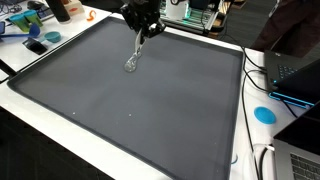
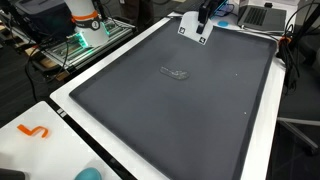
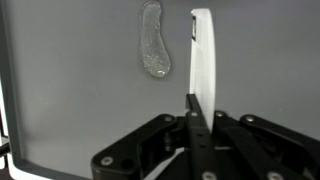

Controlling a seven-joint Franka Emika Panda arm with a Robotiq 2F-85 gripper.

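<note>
A thin white plate-like tool (image 3: 203,55) stands out from my gripper, which is shut on it. Exterior view 2 shows the tool's (image 2: 197,27) broad face, with small black square markers on it. A clear, glossy elongated streak (image 3: 153,42) lies on the dark grey tray (image 3: 110,130), left of the tool in the wrist view. In exterior view 1 the gripper is at the top, close above and behind the streak (image 1: 132,60). Whether the tool's lower edge touches the tray cannot be told.
A white rim (image 2: 262,135) surrounds the mostly bare tray. Outside it lie an orange piece (image 2: 33,131), a teal round item (image 2: 88,173) and a blue disc (image 1: 265,115). Laptops (image 1: 300,158) stand at the right in exterior view 1.
</note>
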